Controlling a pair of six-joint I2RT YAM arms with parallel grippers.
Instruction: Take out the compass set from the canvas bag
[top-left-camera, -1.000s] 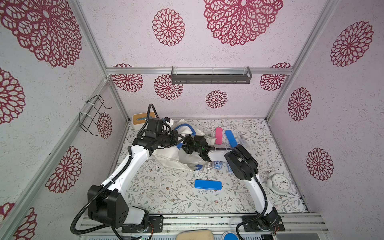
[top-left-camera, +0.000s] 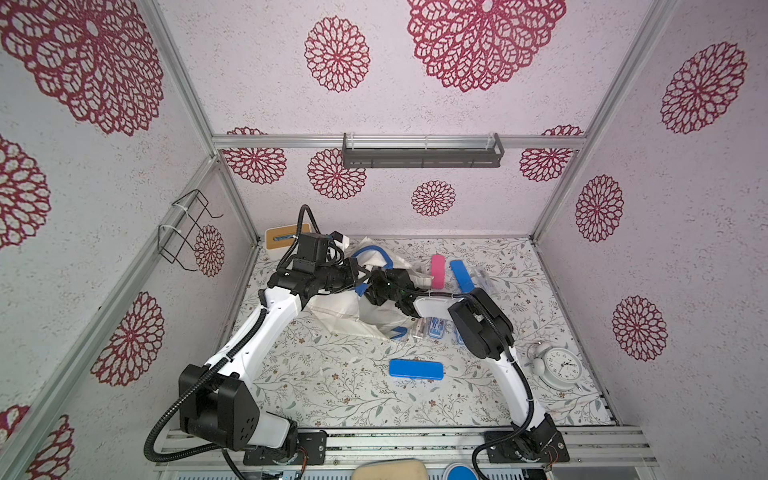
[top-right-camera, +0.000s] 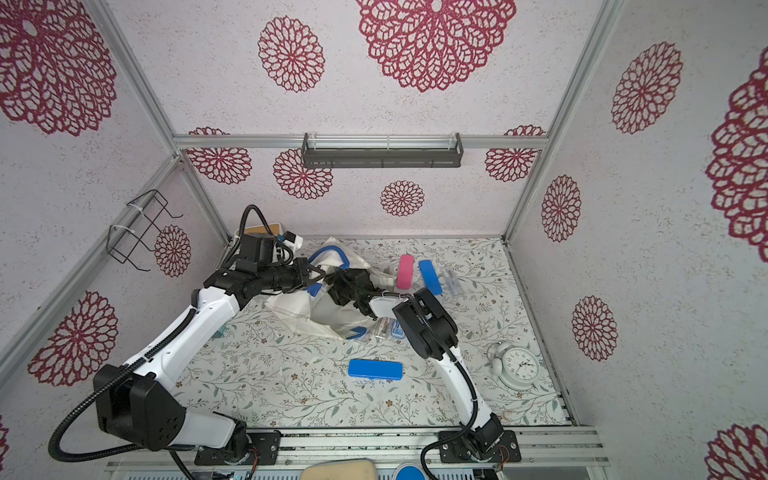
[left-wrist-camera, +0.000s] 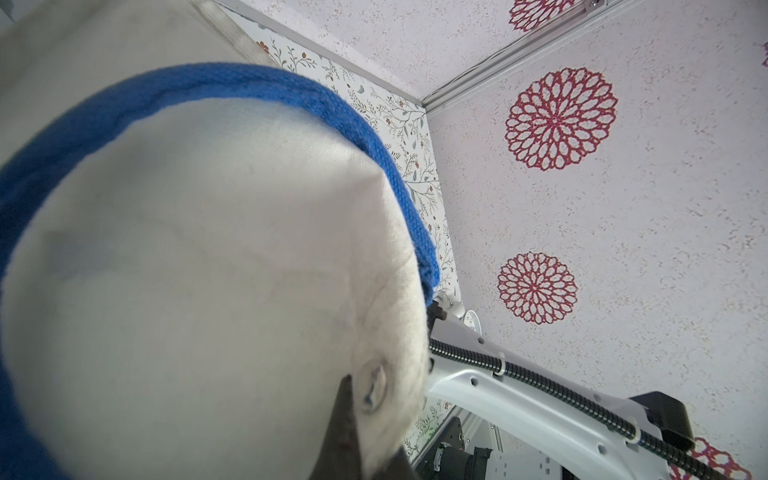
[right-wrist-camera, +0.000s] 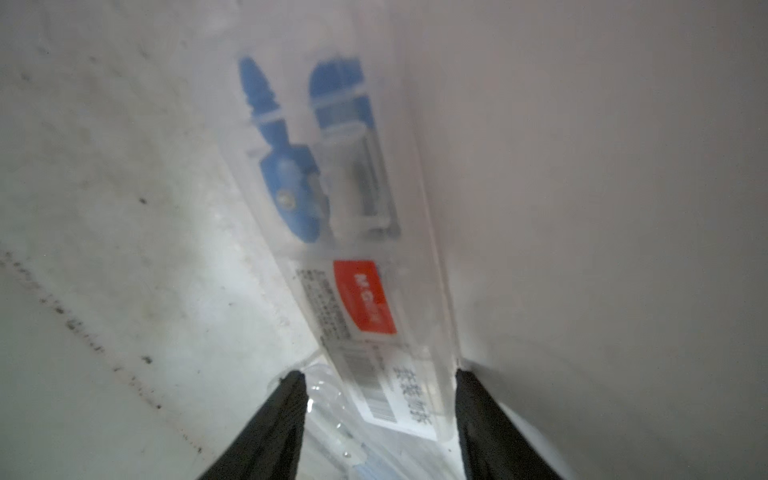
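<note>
The white canvas bag (top-left-camera: 336, 316) with blue handles lies at mid-table. My left gripper (top-left-camera: 360, 272) is at its upper fabric; in the left wrist view the canvas (left-wrist-camera: 216, 264) covers much of the gripper, which is shut at the cloth. Inside the bag, in the right wrist view, lies a clear compass set case (right-wrist-camera: 360, 312) with blue compasses and a red label. My right gripper is part open, its fingers either side of the case's near end. A second clear case (right-wrist-camera: 336, 432) lies partly beneath it.
A blue case (top-left-camera: 416, 369) lies in front, pink (top-left-camera: 437, 272) and blue (top-left-camera: 461, 276) cases behind right, clear cases (top-left-camera: 437, 328) beside the bag. An alarm clock (top-left-camera: 560, 368) stands at right; the front table is mostly clear.
My left arm has shifted very slightly to the back right with the bag's fabric; my right gripper has shifted slightly within the bag.
</note>
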